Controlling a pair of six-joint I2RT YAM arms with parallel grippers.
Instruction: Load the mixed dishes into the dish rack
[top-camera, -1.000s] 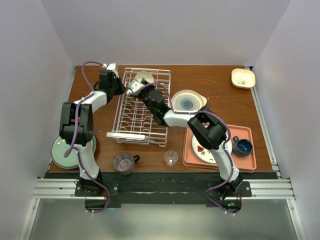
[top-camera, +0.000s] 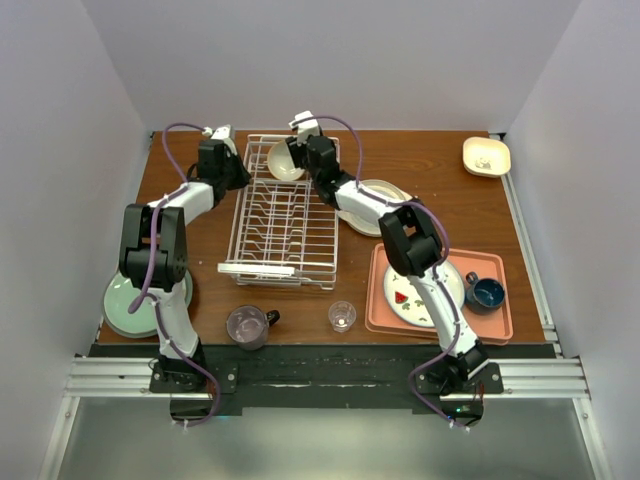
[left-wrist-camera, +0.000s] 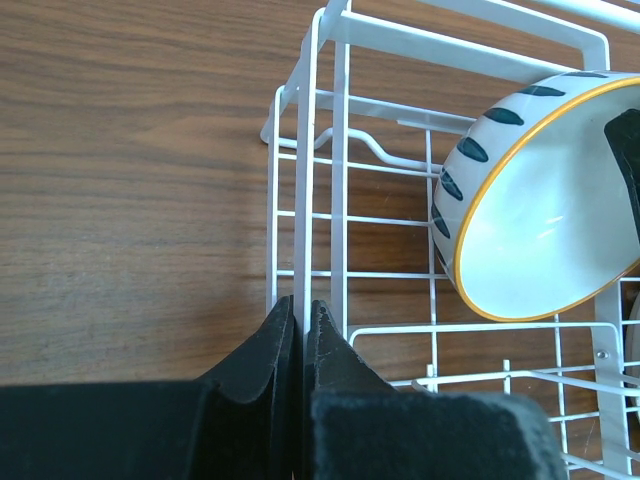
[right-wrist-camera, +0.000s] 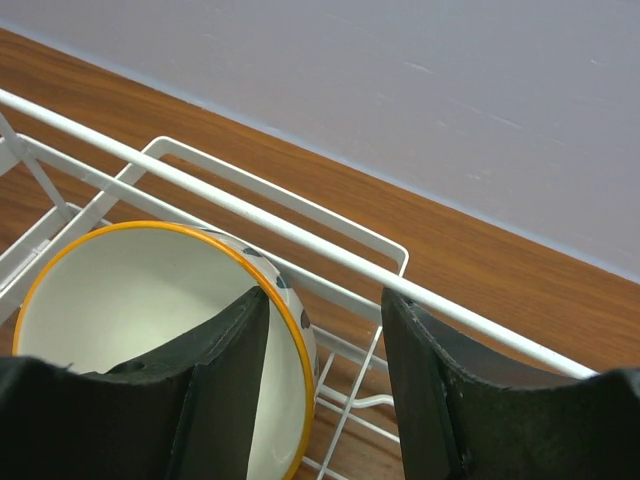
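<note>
The white dish rack (top-camera: 290, 235) stands mid-table. At its back end a white bowl (top-camera: 284, 162) with an orange rim leans on its side among the wires, its hollow facing the rack's front in the left wrist view. My left gripper is shut on a white upright wire at the rack's left side. Over the bowl's rim my right gripper stands part open, one finger (right-wrist-camera: 235, 345) inside the bowl and the other outside it, apart from the rim.
To the right lie stacked plates (top-camera: 382, 190) and a pink tray (top-camera: 505, 330) holding a patterned plate (top-camera: 440, 290) and a blue mug (top-camera: 484, 293). A dark mug (top-camera: 247, 326) and a glass (top-camera: 342, 316) stand in front; a green plate (top-camera: 125, 312) lies left, a square dish (top-camera: 486, 156) far right.
My right gripper has swung toward the back right, up to the bowl's rim. The bowl has shifted slightly, and the rack's front end a little to the right. The left arm has stayed put.
</note>
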